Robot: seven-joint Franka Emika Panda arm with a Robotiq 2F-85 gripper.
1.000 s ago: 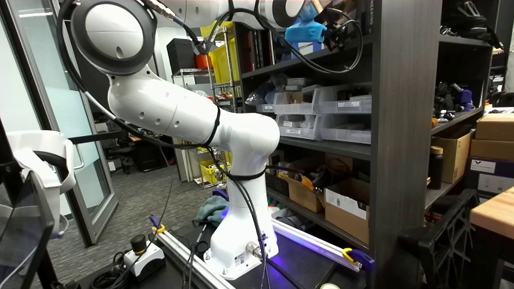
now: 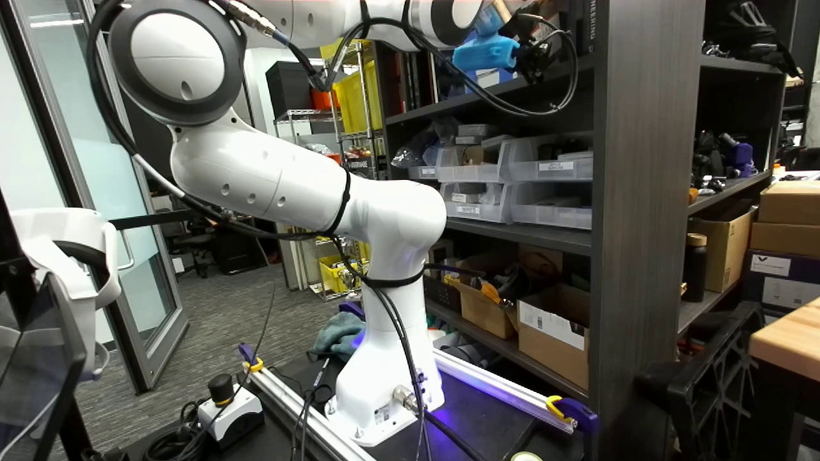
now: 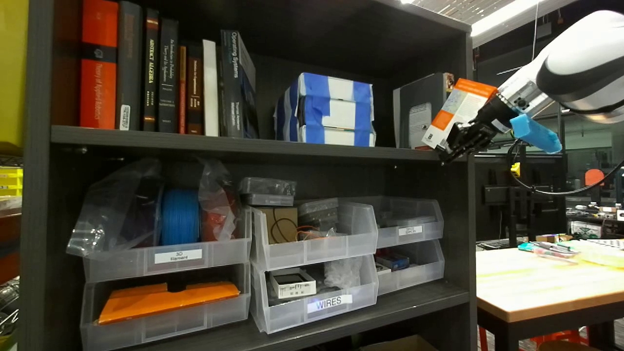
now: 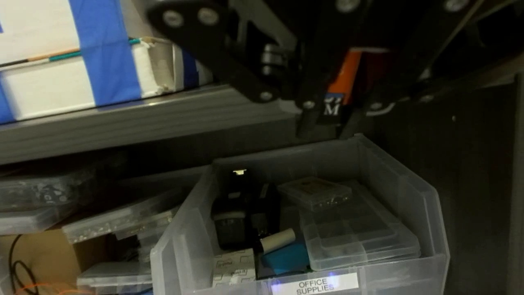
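Observation:
An orange and white book (image 3: 447, 120) leans at a tilt by the right end of the upper shelf, its lower corner close to the shelf's front edge. My black gripper (image 3: 453, 151) is shut on this book. In the wrist view the book's orange spine (image 4: 347, 73), marked with a white M, shows between the fingers of the gripper. Whether the book's bottom touches the shelf cannot be told. From the first exterior view, the gripper (image 2: 535, 60) is partly hidden among cables, and the book is hard to make out there.
Grey books (image 3: 418, 111) stand just behind the held one. A blue-and-white taped stack (image 3: 336, 111) lies to their left, with upright books (image 3: 169, 76) farther left. Clear bins, including an office supplies bin (image 4: 403, 268), fill the shelf below. The shelf's side panel (image 3: 469, 193) is close by.
The arm has shifted very slightly, with its wrist a touch lower and farther left in the first exterior view. Nothing else there visibly differs.

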